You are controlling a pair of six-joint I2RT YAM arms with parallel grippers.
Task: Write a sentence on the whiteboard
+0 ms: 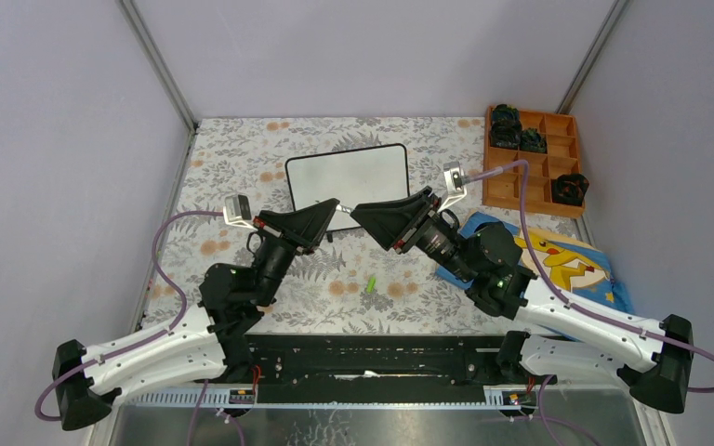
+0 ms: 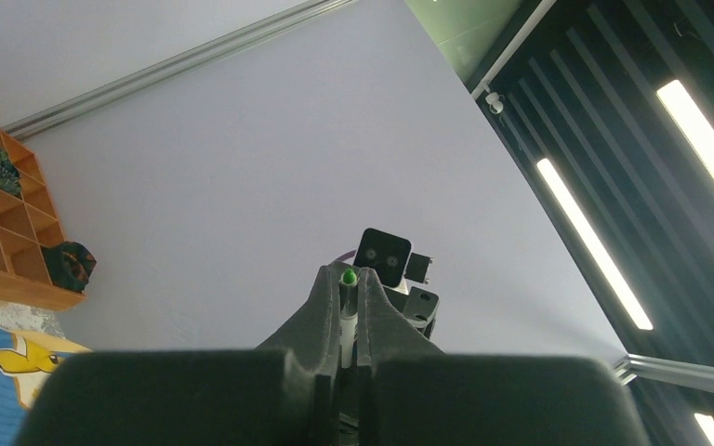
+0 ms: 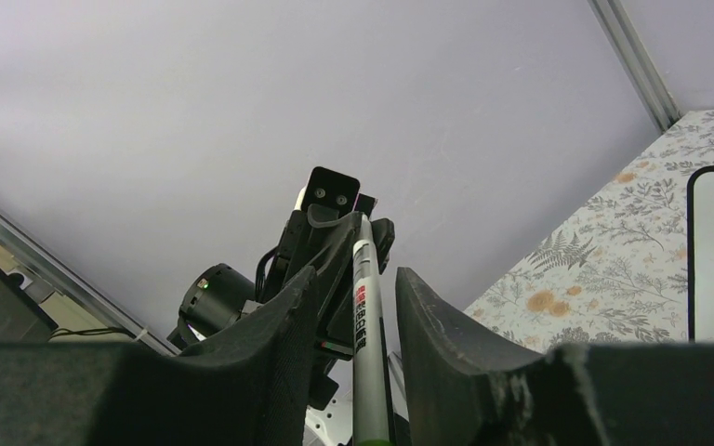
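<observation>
A white marker (image 3: 367, 325) is held between the two grippers above the whiteboard (image 1: 347, 174). My left gripper is shut on it, with the marker's green tip between its fingers. My right gripper is part open around the other end, its fingers apart from the barrel on either side in the right wrist view. From above, the two grippers (image 1: 335, 206) almost meet tip to tip, hiding most of the marker. A small green piece (image 1: 370, 283) lies on the patterned mat below them.
A wooden compartment box (image 1: 554, 158) with dark bundles stands at the back right. A blue cloth with a yellow cartoon figure (image 1: 567, 265) lies under my right arm. The mat is clear at the left (image 1: 214, 167). Walls enclose the sides and back.
</observation>
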